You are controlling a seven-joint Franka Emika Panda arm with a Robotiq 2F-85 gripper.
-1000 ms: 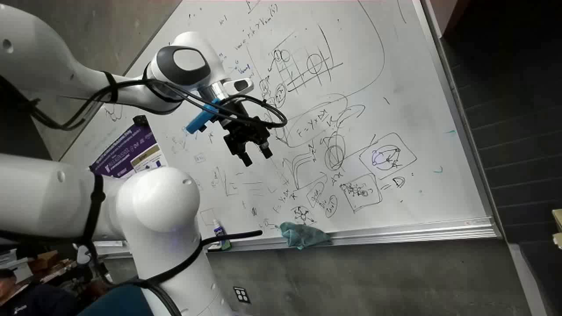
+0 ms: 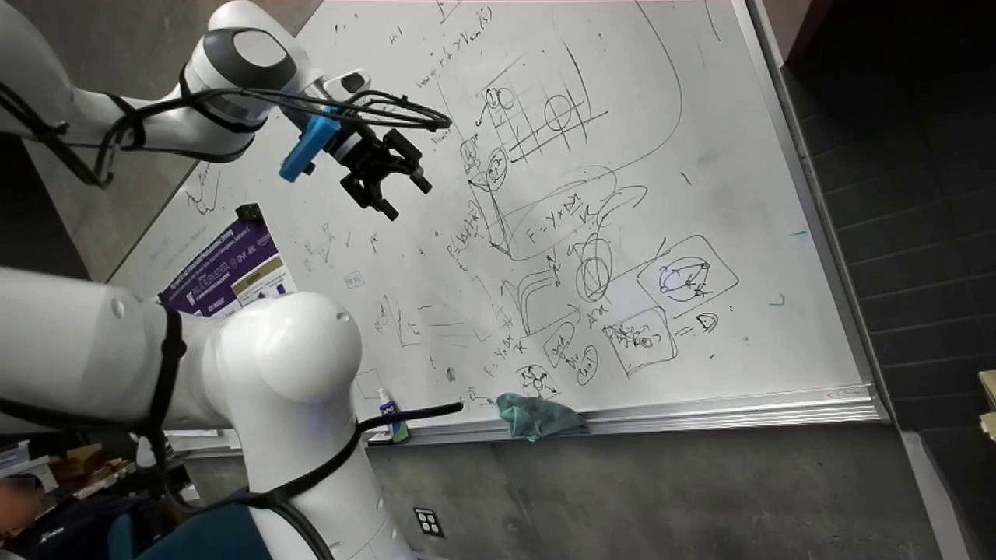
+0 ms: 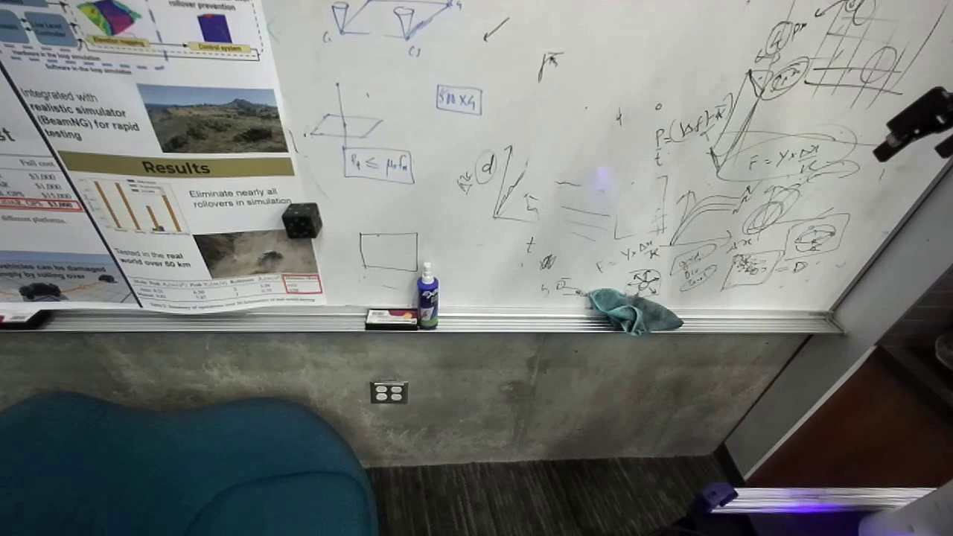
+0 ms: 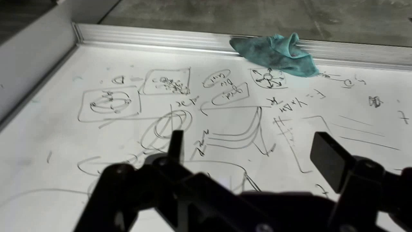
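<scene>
My gripper (image 2: 405, 197) stands open in front of the whiteboard (image 2: 728, 168), well away from the cloth. Its two black fingers (image 4: 332, 162) are wide apart in the wrist view, with only board and pen drawings showing between them. A crumpled teal cloth (image 4: 276, 54) with dark smudges lies on the board's lower ledge (image 3: 509, 320). From the second exterior view, part of the gripper (image 3: 880, 153) pokes in at the right edge. Black handwriting and sketches cover much of the board.
On the ledge a purple spray bottle (image 3: 429, 299) stands beside a small eraser box (image 3: 391, 318). A printed poster (image 3: 179, 170) hangs at the board's left, and a teal chair (image 3: 179, 455) is below it. Open air separates gripper and cloth.
In exterior view 1, the arm and gripper have moved up and to the left, farther from the cloth. The cloth and bottle have stayed in place.
</scene>
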